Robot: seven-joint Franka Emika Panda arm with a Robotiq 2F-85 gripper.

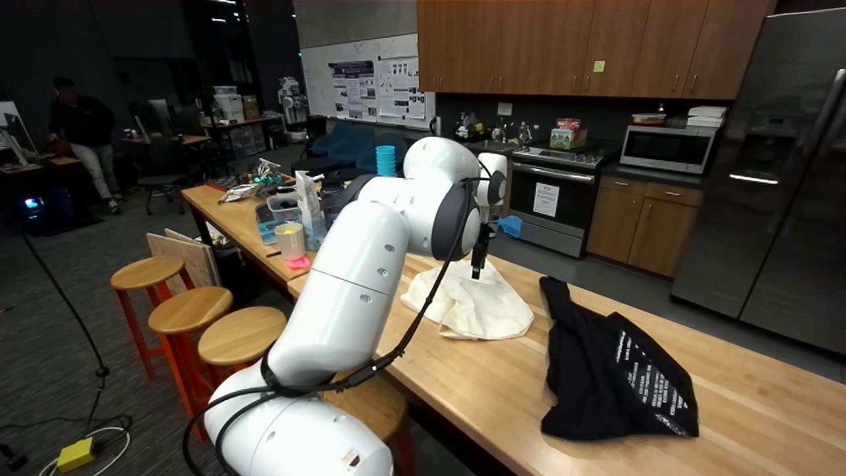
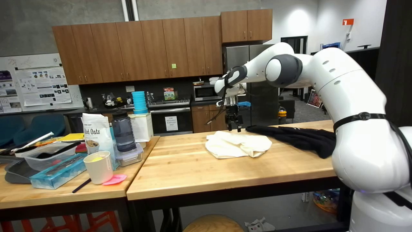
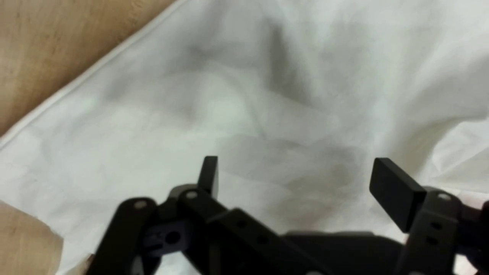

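Observation:
A rumpled cream cloth lies on the wooden table, with folds across its top. My gripper hangs just over the cloth's far side, pointing down. From the wrist, the same fabric fills most of the view, one straight edge running along the upper left. The open gripper has its two black fingers wide apart, and only cloth surface shows below them; nothing is held. A black garment with white print lies crumpled to the right of the cloth in the first exterior view.
Bare table stretches left and in front of the cloth. On the adjoining table stand a cream mug, a dark bottle, an oats bag and other clutter. Several stools stand along the table's near side.

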